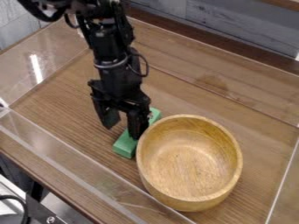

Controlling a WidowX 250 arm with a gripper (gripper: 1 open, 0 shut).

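Observation:
My gripper (121,117) is open, pointing down over a green block (128,143) on the wooden table. Its dark fingers are just above and at the left part of the block, close to it; whether they touch it cannot be told. The block lies against the left side of a round tan bowl (187,166), which is empty and hides part of it.
The wooden tabletop (222,87) is clear behind and right of the bowl. A pale wall or panel (211,26) runs along the back. A black cable lies at the lower left edge.

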